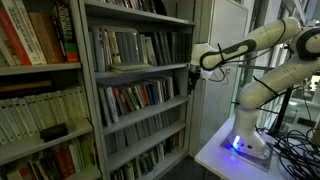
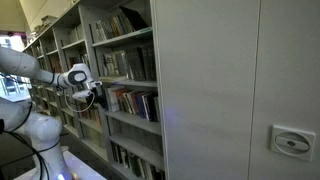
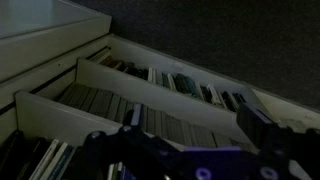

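In exterior view 1 my gripper (image 1: 192, 80) hangs from the arm in front of the grey bookcase, near its right-hand upright. Exterior view 2 has the gripper (image 2: 97, 94) at the left, close to the shelves and small in the picture. Seen from the wrist, the gripper is open, its dark fingers set wide apart with nothing held between them. Beyond them are rows of books (image 3: 168, 122) on the lower shelves, in dim light. Whether the fingers touch anything is hard to tell.
Packed books (image 1: 140, 95) fill much of the bookcase (image 1: 99, 110). A white table (image 1: 222, 158) carries the arm's base. Cables (image 1: 293, 150) lie beside it. A broad pale panel (image 2: 210, 90) stands right of the shelves. Dark floor (image 3: 220, 35) shows past the books.
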